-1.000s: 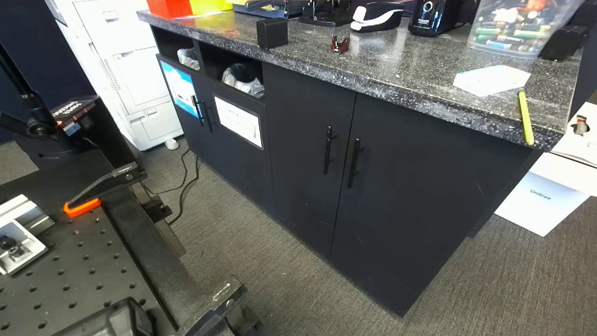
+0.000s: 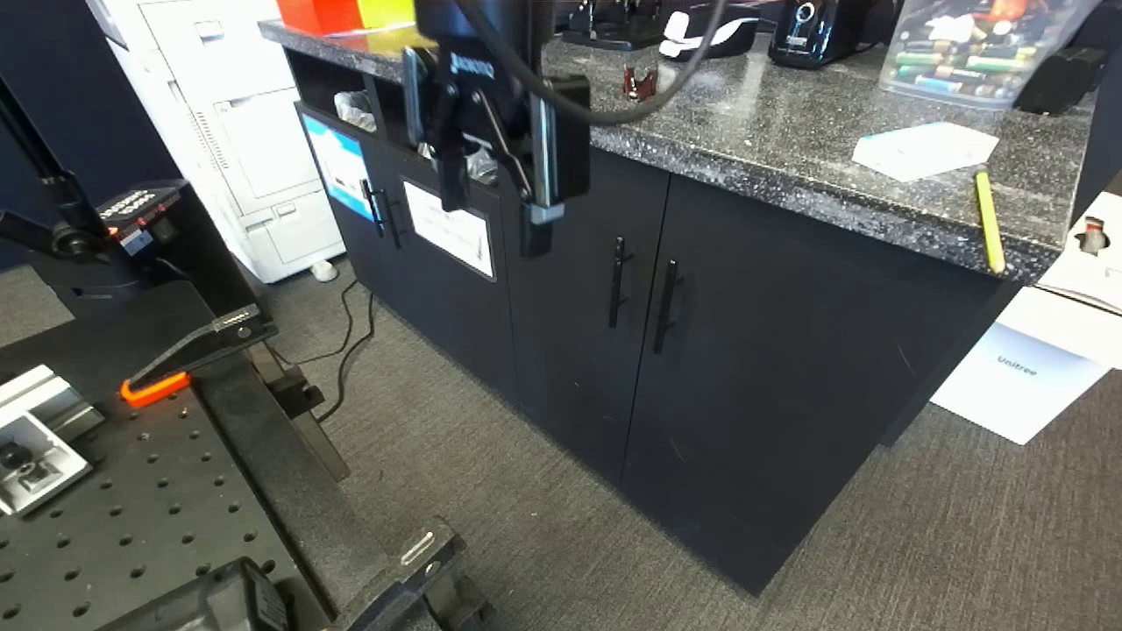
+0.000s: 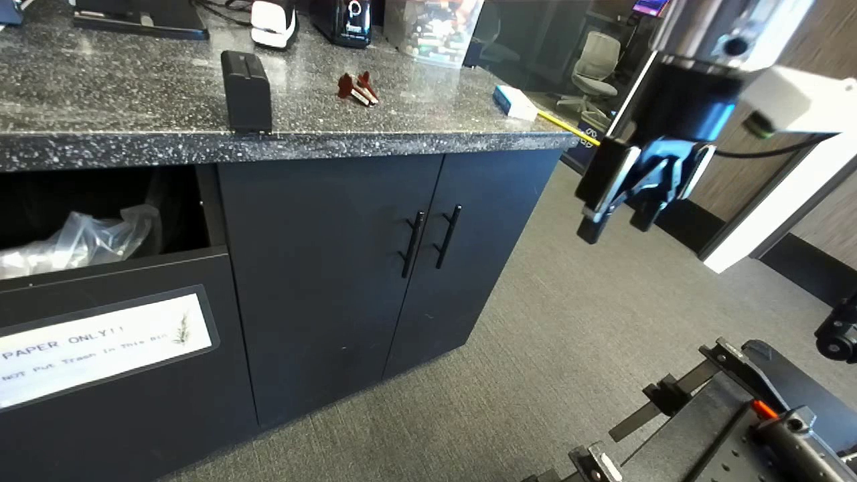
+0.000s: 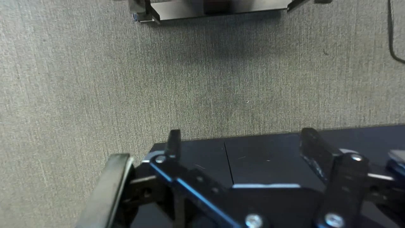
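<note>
My gripper (image 2: 494, 226) hangs in the air in front of the dark cabinet, fingers pointing down. It is open, and nothing shows between its fingers; in the wrist view only floor and cabinet lie beyond the spread fingertips (image 4: 174, 142). Exterior view 2 shows the gripper (image 3: 616, 227) to the right of the counter's end. On the speckled counter (image 3: 305, 104) stand a black block (image 3: 246, 92) near the front edge and a small dark red clip-like object (image 3: 358, 88). A yellow marker (image 2: 989, 221) pokes over the counter edge beside a white and blue box (image 3: 514, 103).
Below the counter are cabinet doors with black handles (image 2: 664, 305) and an open bin slot with a plastic bag (image 3: 88, 239). A clear tub of markers (image 2: 968, 53) stands farther back. Carpet (image 2: 473, 473) lies free between the cabinet and the perforated black table (image 2: 105, 505).
My arm and gripper have come into exterior view 1 from the top, now covering the black block and part of the bin slot. Other objects in view look unmoved.
</note>
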